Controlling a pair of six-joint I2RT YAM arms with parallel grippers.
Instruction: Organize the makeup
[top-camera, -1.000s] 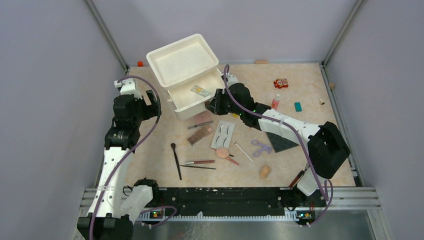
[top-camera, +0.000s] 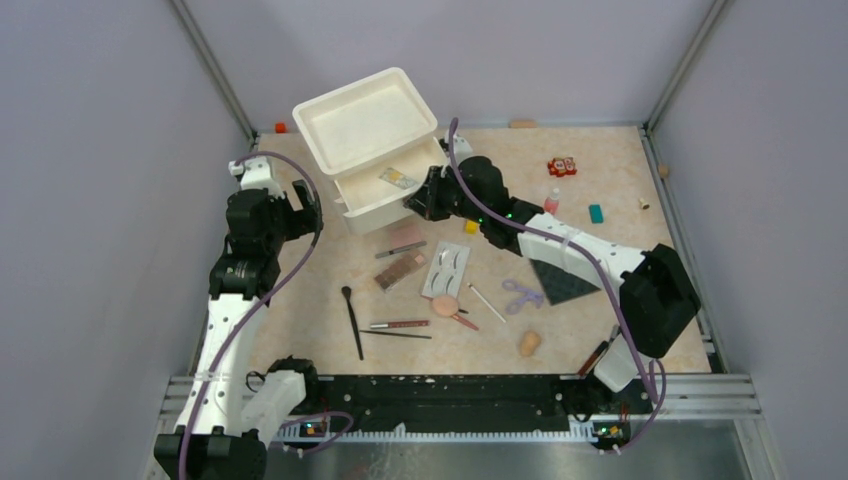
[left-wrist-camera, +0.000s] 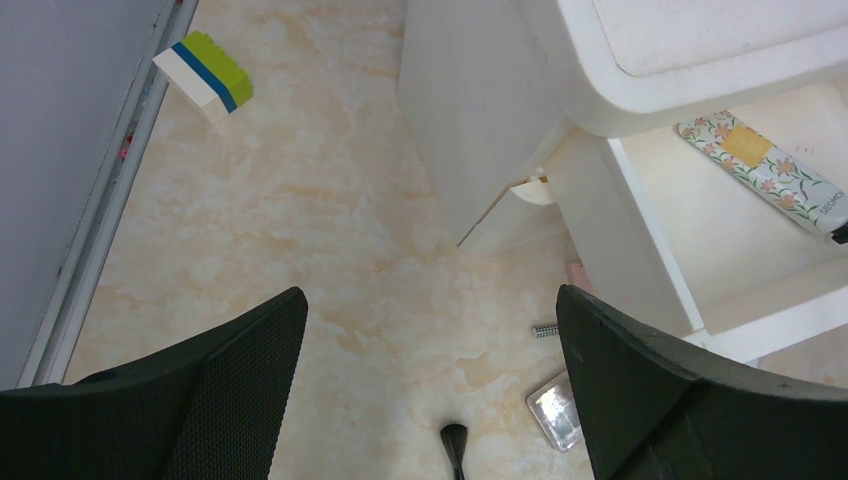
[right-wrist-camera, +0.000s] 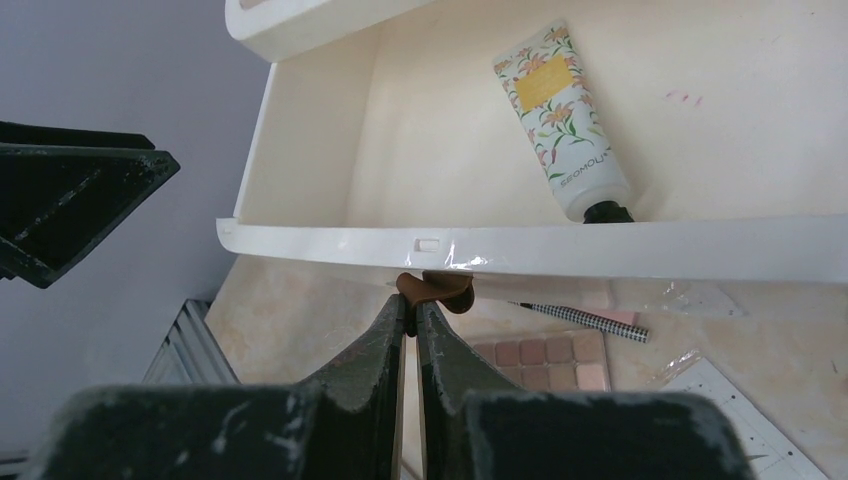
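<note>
A white two-level box (top-camera: 364, 118) has its drawer (top-camera: 373, 213) pulled out, a floral cream tube (right-wrist-camera: 560, 130) lying inside. My right gripper is shut at the drawer's front, just below its lip, with the drawer's brown tab (right-wrist-camera: 440, 290) held between its fingers. My left gripper stands open at the left, beside the box, with empty space between its fingers. Makeup lies loose on the table: an eyeshadow palette (top-camera: 400, 270), lash sheet (top-camera: 445, 268), powder brush (top-camera: 446, 306), dark brush (top-camera: 353, 325) and sponge (top-camera: 530, 342).
At the right lie a dark mat (top-camera: 565, 285), purple scissors (top-camera: 522, 293), a pink bottle (top-camera: 551, 200), a teal block (top-camera: 596, 214) and a red item (top-camera: 562, 166). The left front of the table has some bare room.
My right gripper and arm have shifted very slightly at the drawer's front. My left arm and the objects on the table look unchanged.
</note>
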